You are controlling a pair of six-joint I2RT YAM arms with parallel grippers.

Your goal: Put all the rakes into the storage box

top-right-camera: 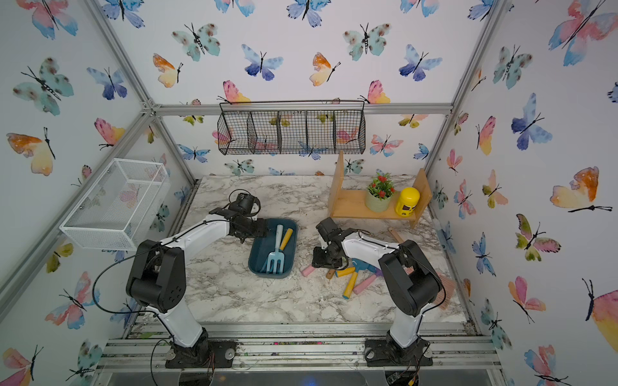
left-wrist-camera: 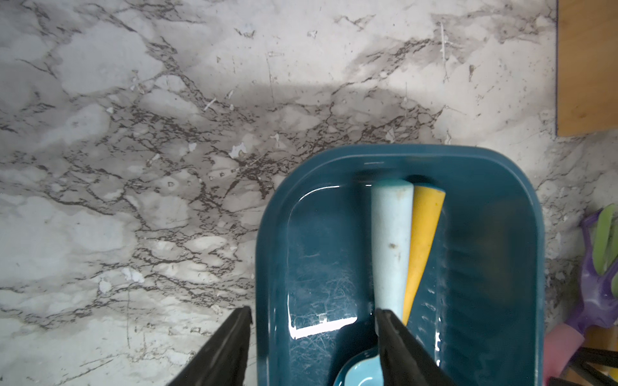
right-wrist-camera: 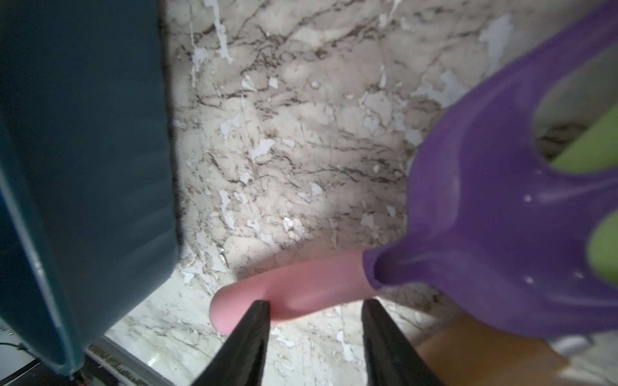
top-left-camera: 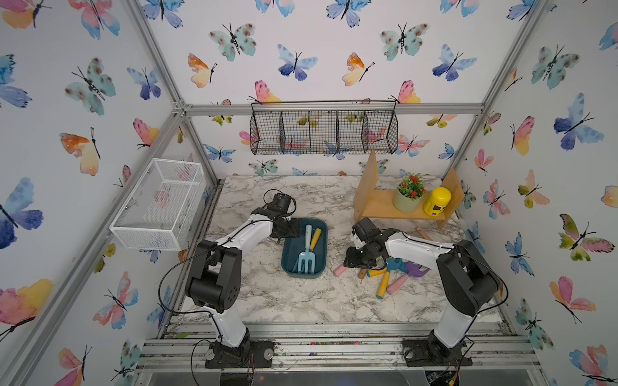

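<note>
The dark teal storage box stands mid-table, holding a light blue fork-like tool and one with a yellow handle. Right of it lies a purple-headed tool with a pink handle. My right gripper hovers close over that pink handle, fingers parted, not closed on it. At the box's far left side, my left gripper is above the rim, partly open and empty.
Several more tools, including one with a yellow handle and another with a pink handle, lie crowded under my right arm. A wooden shelf with a potted plant stands behind. Front-left table is clear.
</note>
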